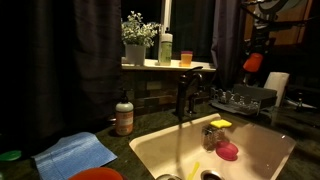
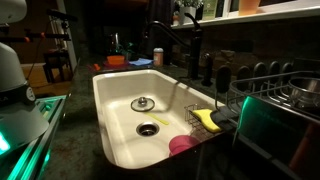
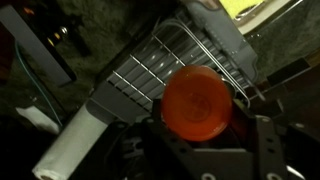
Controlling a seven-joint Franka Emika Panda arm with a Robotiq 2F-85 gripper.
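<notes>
An orange-red cup hangs high at the right in exterior view 1, above the dish rack. My gripper is shut on it. From the wrist, the round face of the cup fills the middle and hides part of the wire rack below. The cup is clear of the rack in exterior view 1. In exterior view 2 neither cup nor gripper can be made out clearly; a white arm part stands at the left edge.
The white sink holds a pink bowl and a yellow utensil. A yellow sponge rests at its edge. The faucet rises behind it. A paper towel roll stands by the rack; a blue cloth lies left.
</notes>
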